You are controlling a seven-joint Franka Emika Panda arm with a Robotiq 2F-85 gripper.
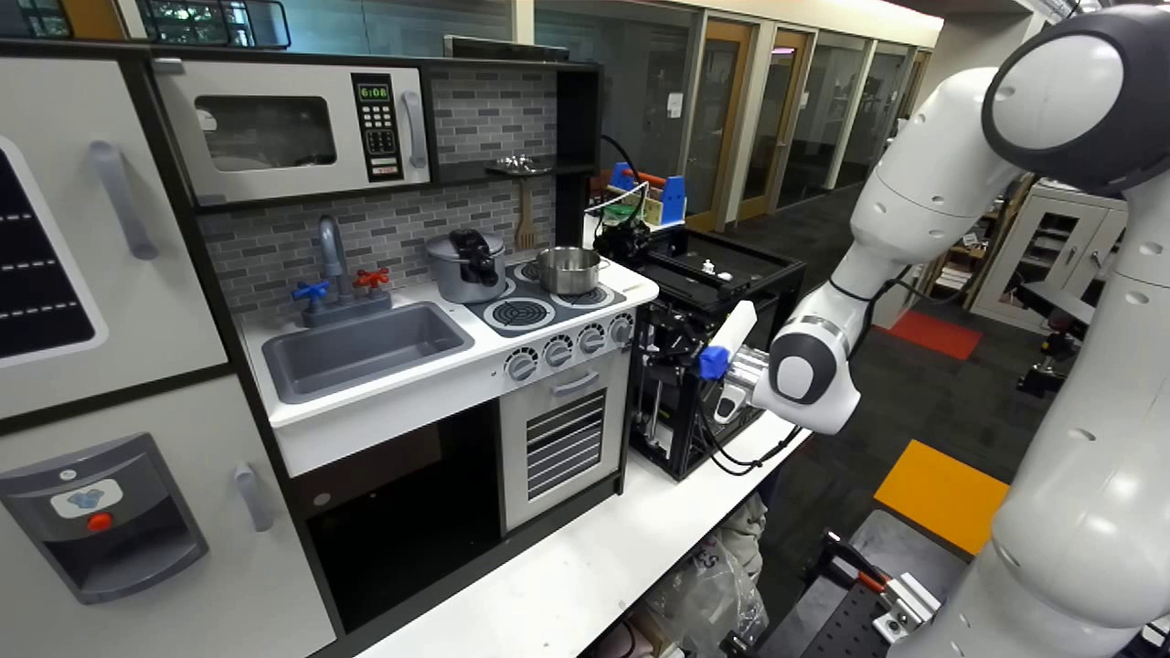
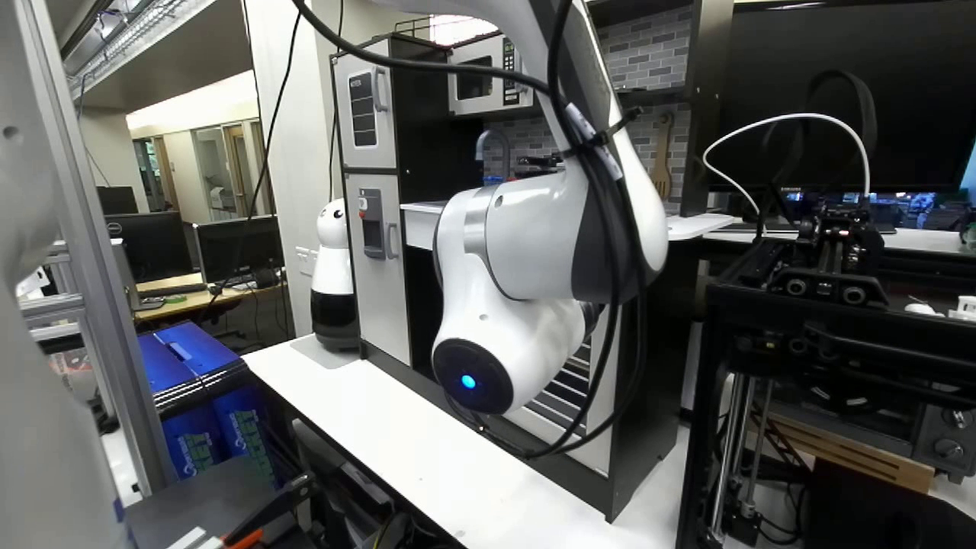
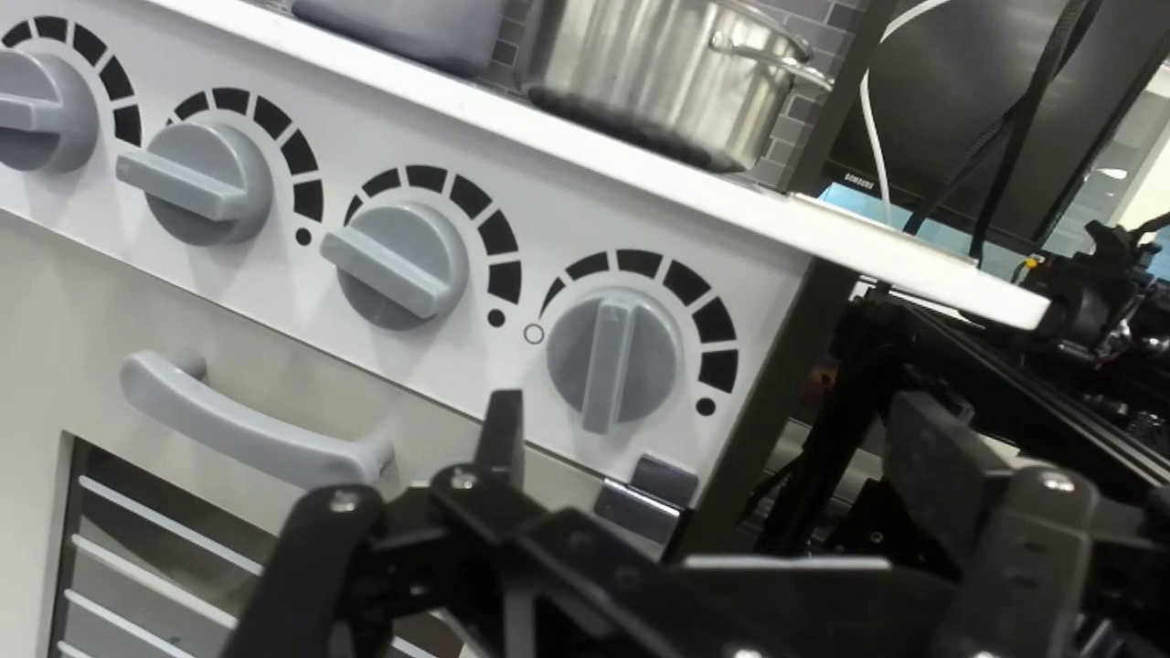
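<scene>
In the wrist view my black gripper stands open, its two fingers wide apart with nothing between them. Ahead of it is the toy stove's front panel, where the rightmost grey knob [image 3: 614, 360] has its grip nearly upright in the picture. The knob beside it [image 3: 397, 265] has its grip lying along the panel, as do the others to the left. A grey oven handle [image 3: 252, 422] is at lower left. In exterior view 1 the arm's wrist [image 1: 812, 373] is to the right of the stove, apart from it; the fingers are hard to make out there.
A steel pot [image 1: 568, 270] and a grey lidded pot [image 1: 467, 267] stand on the stovetop, left of whose burners is a sink [image 1: 367, 349]. Right of the stove stands a black printer-like frame [image 1: 669, 422], close to the arm. The white bench [image 1: 548, 581] in front is clear.
</scene>
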